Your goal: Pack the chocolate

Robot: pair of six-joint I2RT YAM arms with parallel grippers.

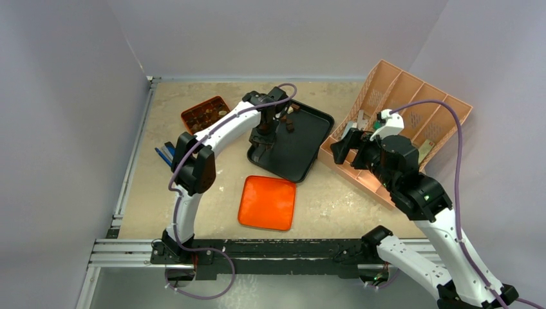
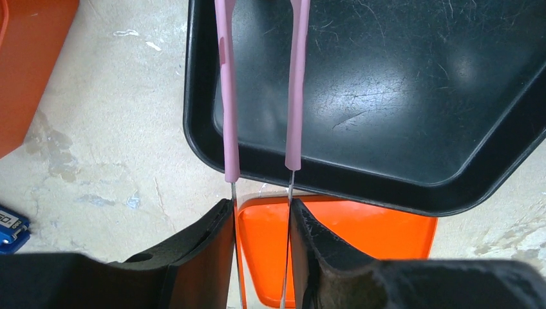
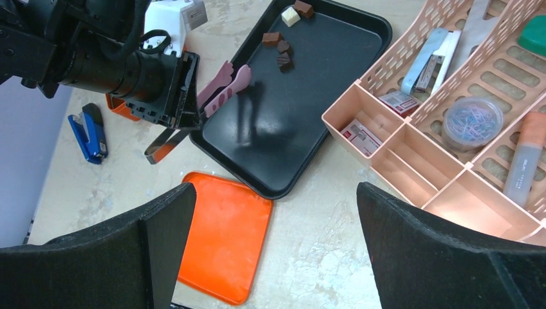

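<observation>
My left gripper holds pink tongs between its fingers, their tips over the black tray; in the right wrist view the tongs (image 3: 232, 93) are above the tray's left side. Chocolate pieces (image 3: 272, 38), brown, dark and one white, lie at the back of that tray. A brown container (image 1: 205, 112) with small pieces inside sits at the back left. My right gripper stands open near the organiser, with nothing between its fingers.
A peach organiser (image 3: 418, 164) with stationery stands at the right. An orange tray (image 1: 266, 201) lies in front of the black tray. Blue tools (image 3: 90, 132) lie at the left. The front middle table is partly clear.
</observation>
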